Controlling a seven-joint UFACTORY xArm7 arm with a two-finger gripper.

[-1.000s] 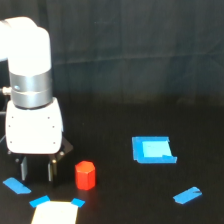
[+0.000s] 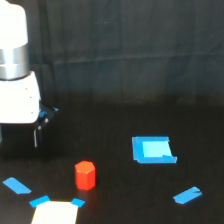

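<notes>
Toward the upper left, the white arm carries my gripper (image 2: 20, 140), raised above the dark table. One dark fingertip (image 2: 37, 138) shows faintly below the white housing. The other side blends into the background near the picture's left edge, so how far my gripper is open is unclear. A red block (image 2: 85, 176) rests on the table to the right of and below my gripper, clear of it. Right of centre lies a pale square framed in blue tape (image 2: 138, 149). Another pale, cream square (image 2: 55, 213) sits at the bottom edge, with blue tape at its corners.
Loose strips of blue tape lie at the left (image 2: 17, 186) and at the lower right (image 2: 187, 195). A dark curtain (image 2: 130, 50) closes off the back. Between the red block and the taped square the black tabletop is bare.
My arm has moved up and to the left, away from beside the red block. The block and the taped squares stay where they were.
</notes>
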